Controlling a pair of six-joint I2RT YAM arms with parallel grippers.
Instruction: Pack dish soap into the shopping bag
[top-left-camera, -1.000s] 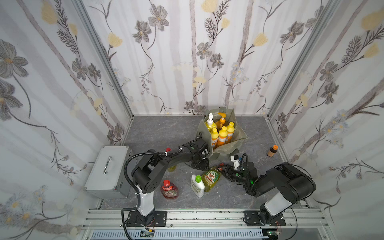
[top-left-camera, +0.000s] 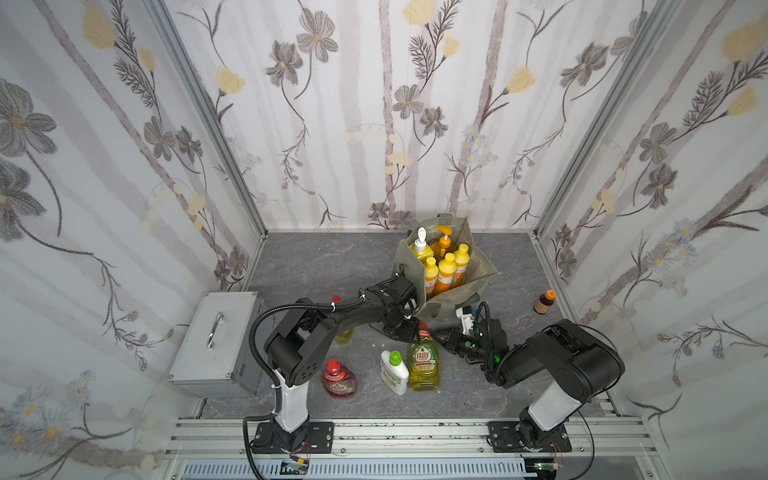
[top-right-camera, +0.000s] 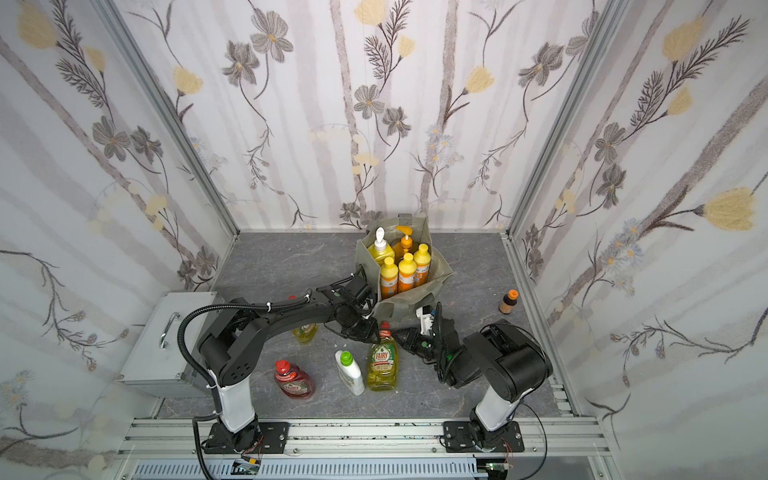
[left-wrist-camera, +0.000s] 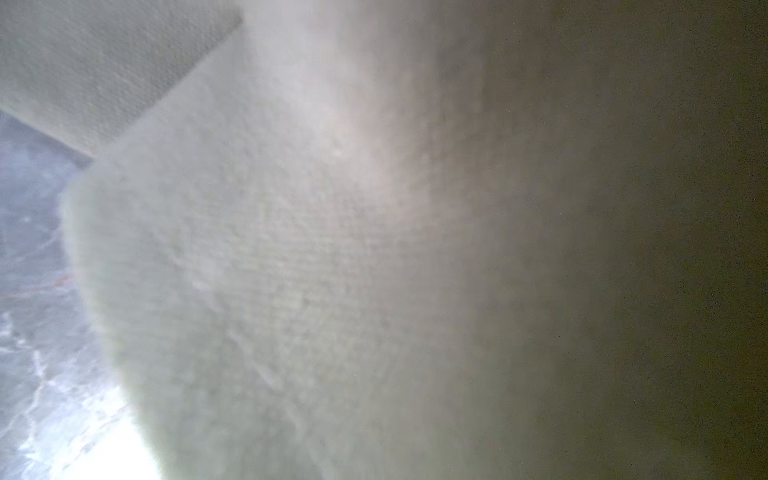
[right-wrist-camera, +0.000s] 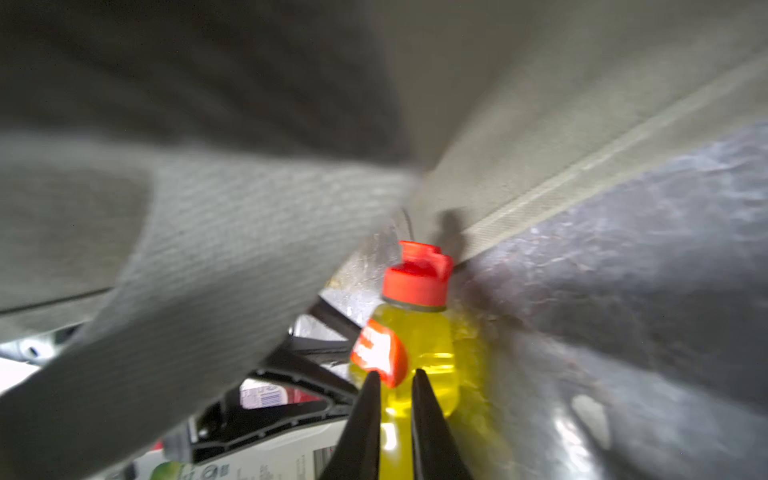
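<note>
The olive shopping bag (top-left-camera: 480, 280) holds several yellow-topped and pump bottles. A green Fairy dish soap bottle (top-left-camera: 424, 368) with a red cap lies in front of it, cap toward the bag. My right gripper (top-left-camera: 440, 340) is at that bottle's upper part, from the right; its dark fingers show over the yellow liquid in the right wrist view, but their grip is unclear. My left gripper (top-left-camera: 406, 320) is against the bag's front left, above the bottle; bag fabric fills the left wrist view, hiding its fingers.
A white green-capped bottle (top-left-camera: 393, 373), red soap bottle (top-left-camera: 338, 382) and partly hidden bottle (top-left-camera: 344, 336) stand on the left. A metal box (top-left-camera: 212, 336) is at far left, a small brown bottle (top-left-camera: 545, 302) at right. The back-left worktop is clear.
The Fairy bottle has become more upright in view and shifted slightly right, with my right gripper moving at its top. The left arm has barely moved.
</note>
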